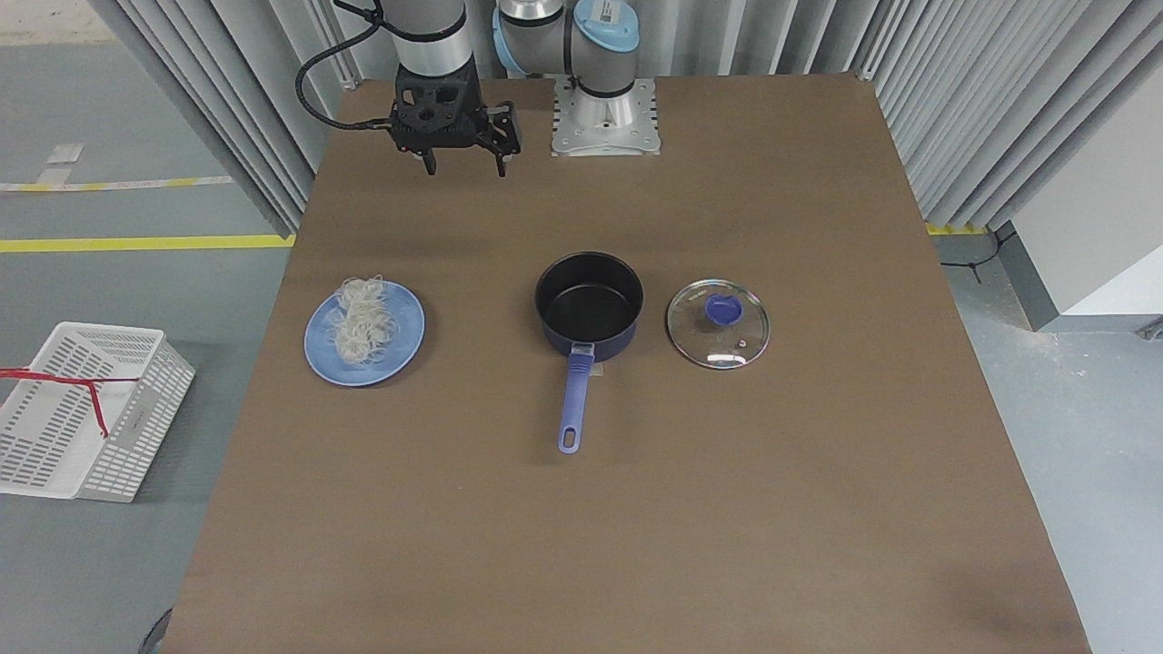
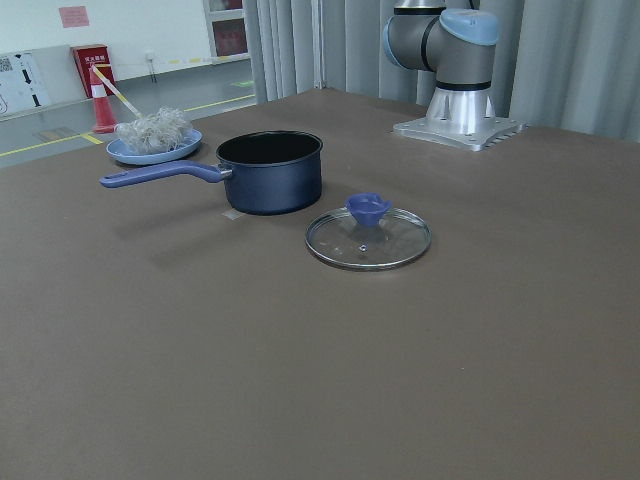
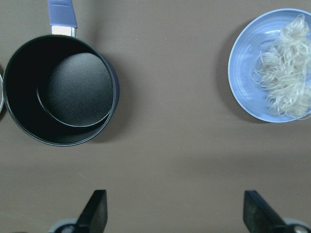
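My gripper hangs open over the back left of the table, behind the other items, its two fingers apart at the bottom of the wrist view with bare table between them. A dark blue saucepan stands empty mid-table, its blue handle toward the front. A glass lid with a blue knob lies to the pan's right. To its left, a blue plate holds a pile of pale noodle-like strands.
The brown table has wide clear room at the front and right. The robot's base plate sits at the back edge. A white basket is on the floor beyond the table's left side.
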